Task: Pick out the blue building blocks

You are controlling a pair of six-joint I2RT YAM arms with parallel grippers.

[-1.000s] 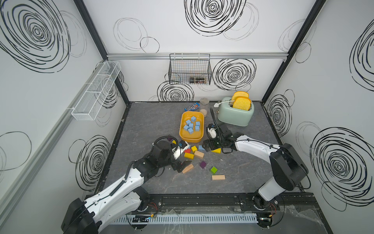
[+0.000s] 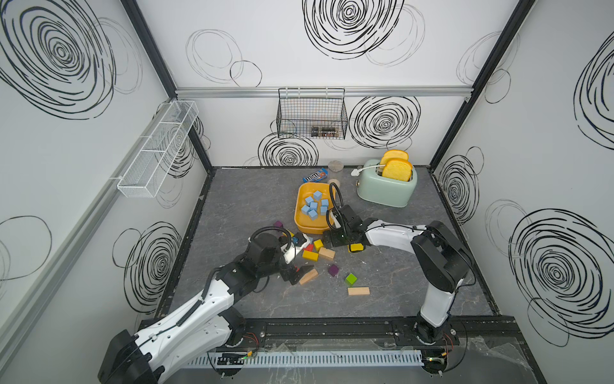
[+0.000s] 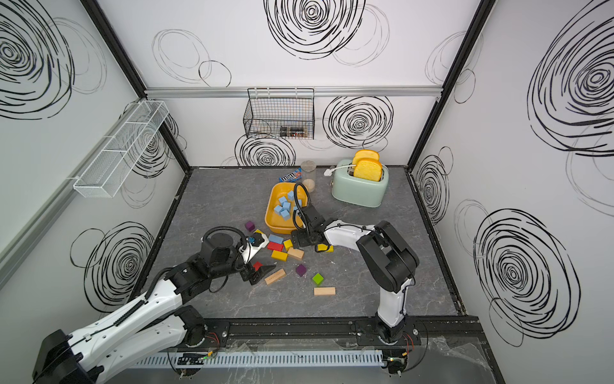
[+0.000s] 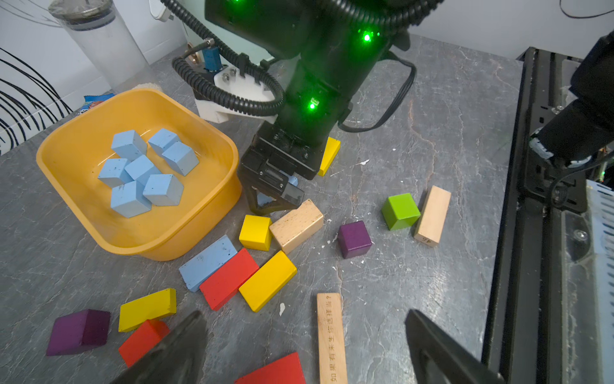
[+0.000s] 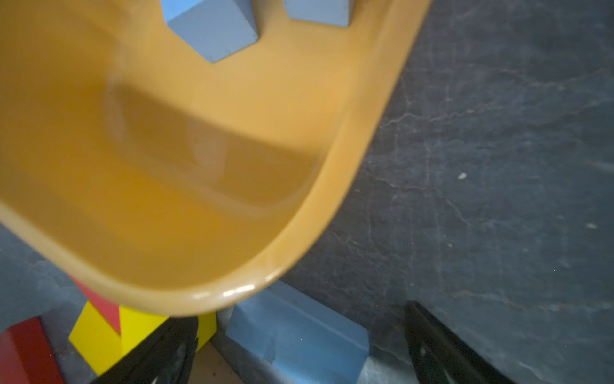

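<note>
Several light blue cubes lie inside the orange tub. A flat blue block rests beside a red one, just outside the tub. Another blue block lies by the tub's rounded corner, between the spread fingers of my open right gripper; the fingers do not appear to press on it. The top left view mostly hides this block behind that gripper. My left gripper is open over the near blocks, its fingers on either side of a long wooden block, holding nothing.
Red, yellow, purple, green and wooden blocks are scattered before the tub. A yellow cube sits close to the right gripper's finger. Behind stands a green toaster. The table's right side is mostly clear.
My right gripper has moved left toward the tub's near right corner, covering the blue block there in the top left view. The left arm has hardly moved.
</note>
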